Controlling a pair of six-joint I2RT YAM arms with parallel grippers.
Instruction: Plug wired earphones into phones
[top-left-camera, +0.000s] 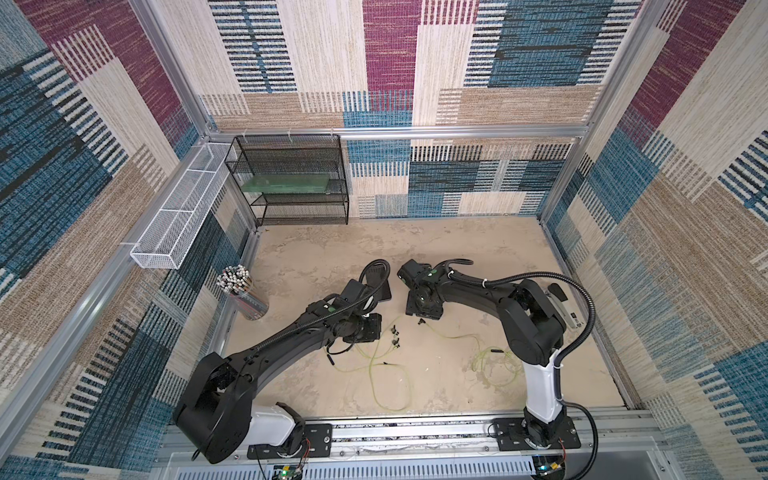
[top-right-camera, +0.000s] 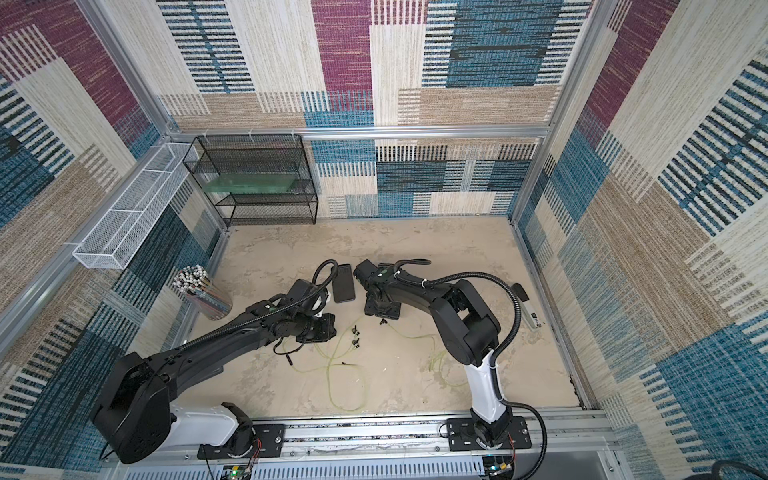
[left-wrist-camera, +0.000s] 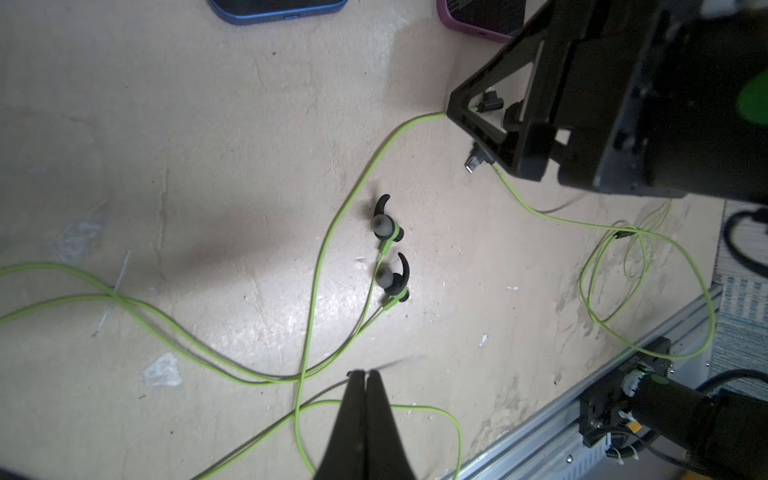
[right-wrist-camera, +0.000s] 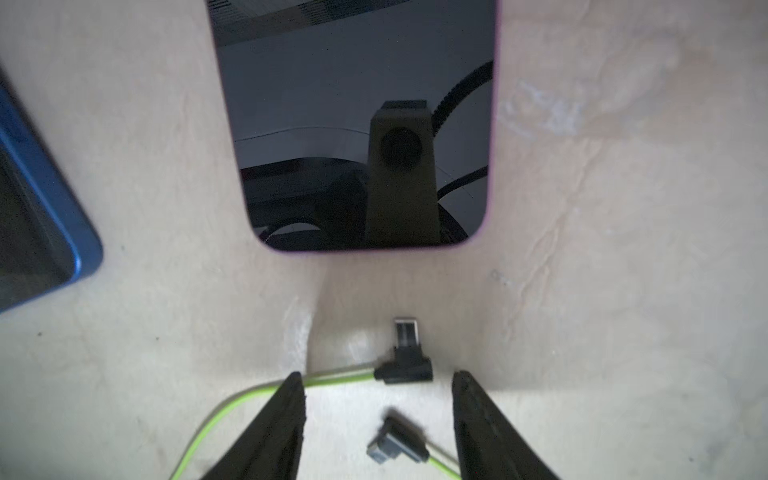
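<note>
In the right wrist view a black angled plug (right-wrist-camera: 405, 368) with a green cable lies on the table, its metal tip facing the near edge of a purple-rimmed phone (right-wrist-camera: 320, 192). A second plug (right-wrist-camera: 398, 440) lies just below it. My right gripper is open above the first plug, one finger to each side, nothing held. A blue-rimmed phone (right-wrist-camera: 48, 200) lies to the left. My left gripper is shut, with nothing visible between its fingers, over the table. The green-wired earbuds (left-wrist-camera: 392, 276) lie ahead of it in the left wrist view.
Green cable loops (left-wrist-camera: 640, 240) spread over the table's front. A pen cup (top-left-camera: 246, 297) stands at left, a black mesh shelf (top-left-camera: 292, 180) behind. A dark-and-light tool (top-left-camera: 565, 306) lies at far right. The back right of the table is clear.
</note>
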